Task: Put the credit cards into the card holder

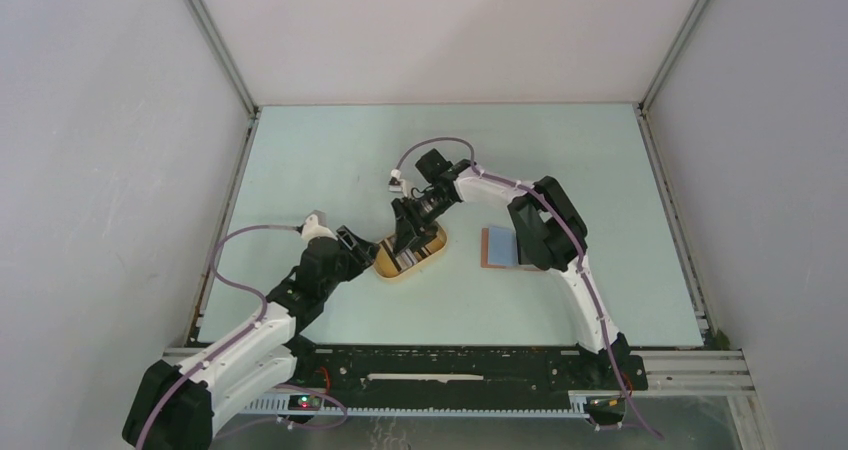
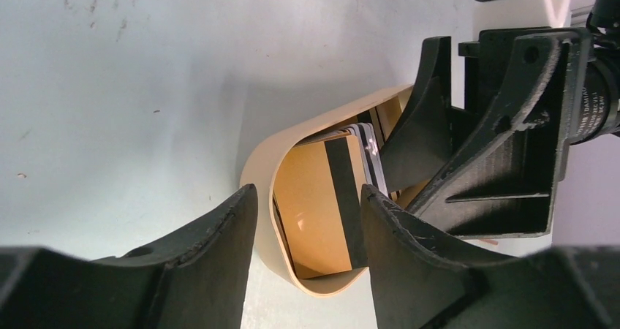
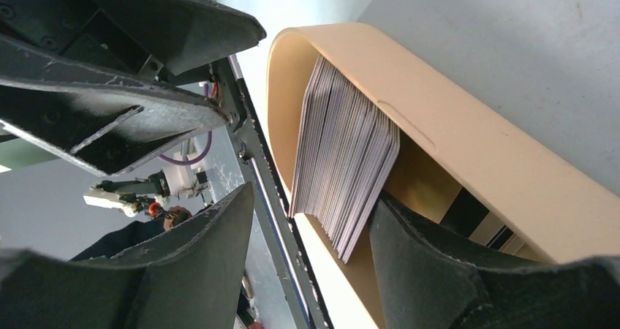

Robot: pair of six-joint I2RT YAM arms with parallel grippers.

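Observation:
A tan oval container (image 1: 401, 274) lies on the table, with striped cards inside it. My left gripper is at its left end, shut on that end, one finger along the outer wall. In the left wrist view an orange card face with a dark stripe (image 2: 314, 197) shows between these fingers. My right gripper stands open over the container, its fingers on either side of a thick stack of cards (image 3: 345, 146); one finger (image 3: 395, 230) looks close against the stack. A flat brown, blue and black piece (image 1: 502, 247) lies to the right; whether it is the card holder I cannot tell.
The right arm (image 1: 555, 220) reaches over part of the flat piece. In the left wrist view the right gripper's dark fingers (image 2: 420, 135) stand close to the left gripper's. The back and right of the pale table (image 1: 620, 180) are otherwise clear.

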